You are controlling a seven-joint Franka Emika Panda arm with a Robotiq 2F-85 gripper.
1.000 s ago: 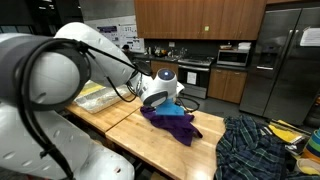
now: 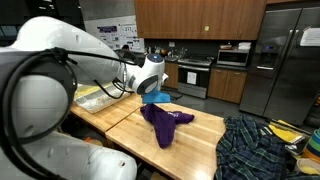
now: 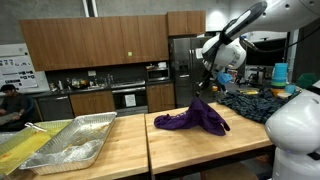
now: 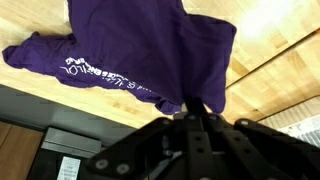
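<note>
A dark purple cloth (image 2: 165, 124) with white lettering lies rumpled on the wooden table, part of it drawn up to my gripper (image 2: 155, 98). In exterior view 2, the cloth (image 3: 205, 115) rises in a peak beneath the gripper (image 3: 201, 92). Seen from the wrist, the fingertips of my gripper meet over gathered purple fabric (image 4: 160, 45), and the fingers are shut on it. A flap spreads to one side, and a sleeve-like strip with the print stretches to the left. The exact pinched fold is hidden by the fingers.
A dark blue-green cloth heap (image 2: 250, 150) sits at the right in exterior view 1. Foil-like trays (image 3: 75, 140) stand at the left in exterior view 2. Bare wood (image 2: 200, 150) shows around the purple cloth.
In exterior view 1 my gripper has moved leftward. The purple cloth has been pulled along with it, and its near part now rises toward the fingers instead of lying spread.
</note>
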